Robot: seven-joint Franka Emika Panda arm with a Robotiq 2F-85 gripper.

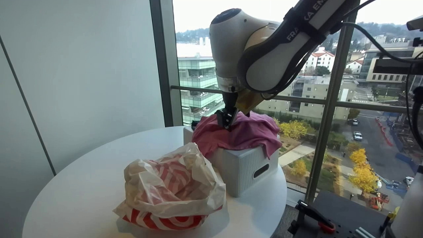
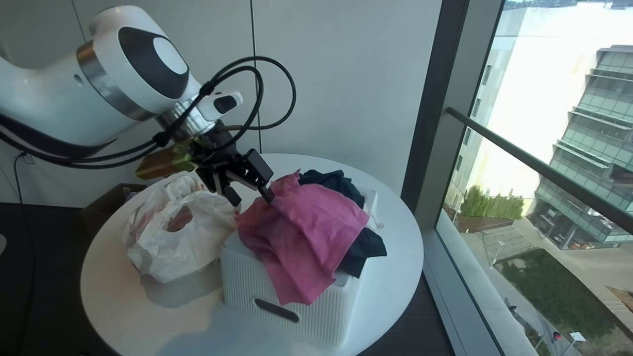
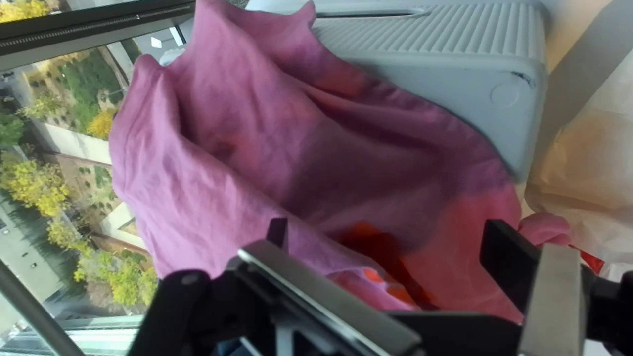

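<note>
A pink cloth (image 1: 249,131) lies draped over a pale grey ribbed box (image 1: 246,168), one corner hanging down its side. Under the cloth, dark fabric (image 2: 364,252) shows at the far edge in exterior view 2. My gripper (image 2: 252,199) is at the edge of the cloth nearest the bag, its fingers parted. From the wrist, the open gripper spans folds of the pink cloth, with an orange-red patch between the fingers. Whether the fingertips touch the cloth is hard to tell. Beside the box stands a crumpled white plastic bag (image 1: 170,190) with red print, its mouth open.
Box and bag share a round white table (image 1: 87,178); its left part is bare. A large window with a metal rail (image 2: 534,172) rises close behind the box. Black cables (image 2: 279,65) loop from the arm.
</note>
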